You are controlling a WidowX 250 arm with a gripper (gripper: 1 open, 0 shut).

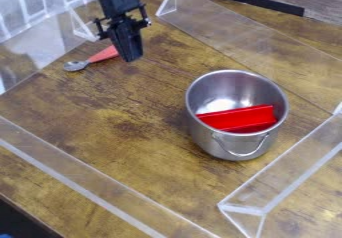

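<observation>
The dark gripper [126,44] hangs at the upper left, over the red handle of a spoon [78,66] that lies on the wooden table with its metal head to the left. The fingers look shut, with nothing visible between them. A steel pot [214,90] stands at the right, holding a red block [238,117].
Clear plastic rails [214,24] edge the wooden table [134,152] along the back, left, front and right. The middle and front of the table are clear.
</observation>
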